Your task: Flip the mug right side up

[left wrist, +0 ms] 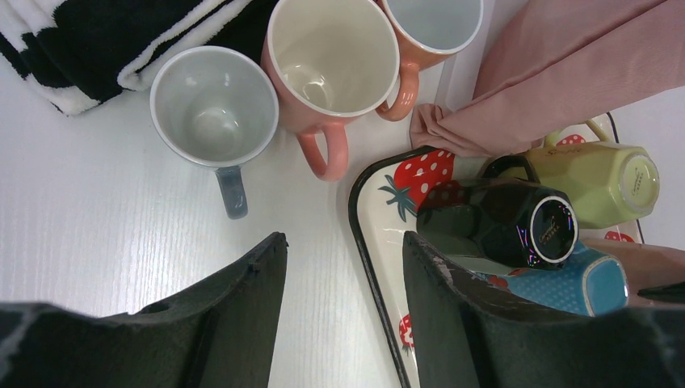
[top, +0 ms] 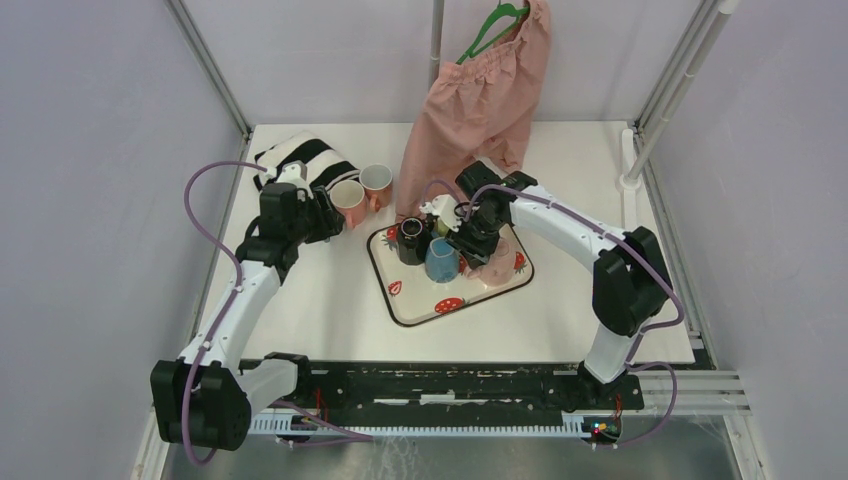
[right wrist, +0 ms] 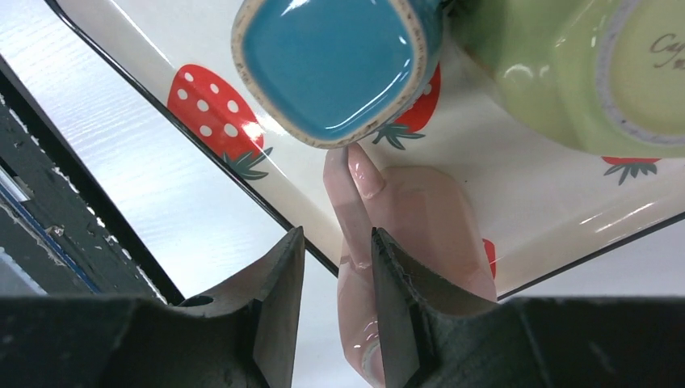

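The pink mug (right wrist: pixel 436 226) is tilted over the right part of the strawberry-patterned tray (top: pixel 420 310). In the right wrist view its handle (right wrist: pixel 347 202) points up towards the blue mug. My right gripper is shut on the pink mug, part of which shows between the fingers; the right finger covers some of its body. In the top view this arm partly hides the mug. At the left, my left gripper is open above the table, with nothing between its fingers.
Bottom up in the tray are a blue mug (right wrist: pixel 331 65), a black mug (left wrist: pixel 493 222) and a green mug (left wrist: pixel 598 182). Upright by the striped towel (top: pixel 305 155) stand a grey mug (left wrist: pixel 214 105) and two pink-orange mugs (left wrist: pixel 331 56). Pink cloth (top: pixel 475 110) hangs behind.
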